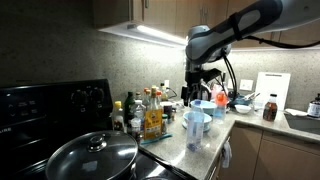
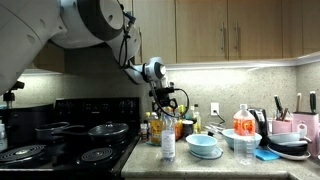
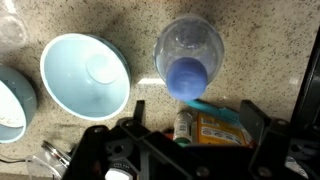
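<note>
My gripper is open, its two fingers wide apart with nothing between them. A clear plastic bottle with a blue-purple cap [image 3: 187, 78] stands just beyond the fingertips in the wrist view, seen from above. In exterior view 1 the bottle [image 1: 194, 130] stands upright on the counter near its front edge, and the gripper [image 1: 198, 96] hangs above and behind it. Exterior view 2 shows the same bottle [image 2: 168, 137] in front, with the gripper [image 2: 166, 106] higher up.
Light blue bowls [image 2: 204, 146] sit beside the bottle. Several sauce bottles [image 1: 153, 115] crowd the counter close by. A second clear bottle with an orange-red label [image 2: 244, 135] stands farther right. A lidded pan [image 1: 93, 158] rests on the stove.
</note>
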